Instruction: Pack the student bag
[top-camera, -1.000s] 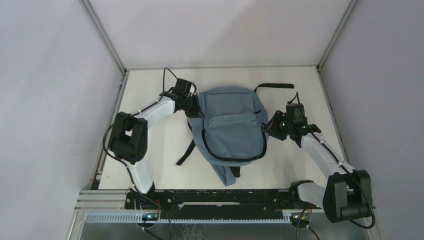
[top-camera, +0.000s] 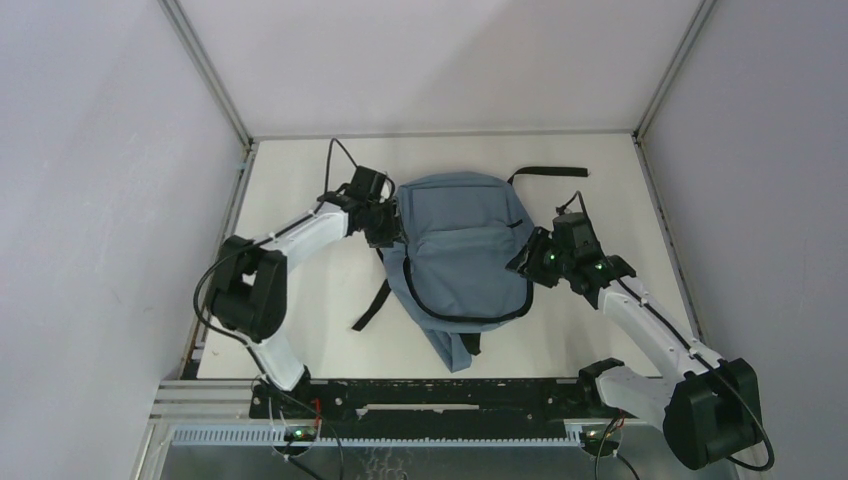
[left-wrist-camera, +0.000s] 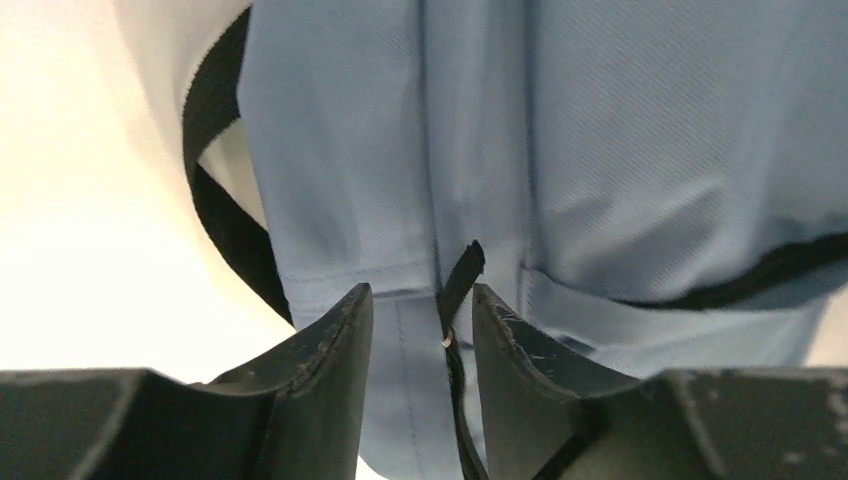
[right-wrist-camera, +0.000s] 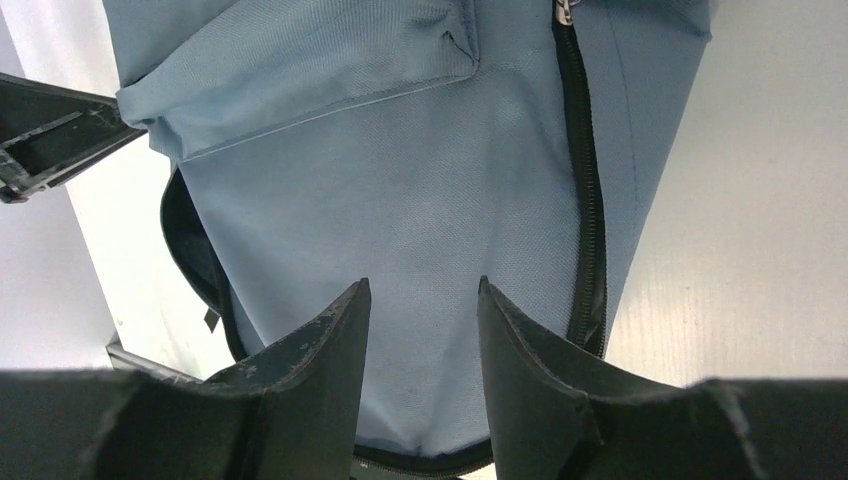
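Note:
A blue-grey bag (top-camera: 457, 248) lies flat in the middle of the table, its black zipper (top-camera: 452, 316) curving round the lower front. At the bag's left edge is my left gripper (top-camera: 402, 238). In the left wrist view a black zipper pull (left-wrist-camera: 463, 283) stands up between the parted fingers of my left gripper, which do not visibly clamp it. My right gripper (top-camera: 516, 268) is over the bag's right side. Its fingers (right-wrist-camera: 338, 345) are spread above the front panel, with fabric, a black zipper and white table showing beyond them. The bag's inside is hidden.
A black strap (top-camera: 550, 171) reaches out at the bag's upper right, and another strap (top-camera: 372, 307) lies at its lower left. White table (top-camera: 590, 340) is clear on both sides. Walls close in the left, right and back.
My left arm came slightly down along the bag's edge. The right gripper moved left and down onto the bag. The bag lies as before.

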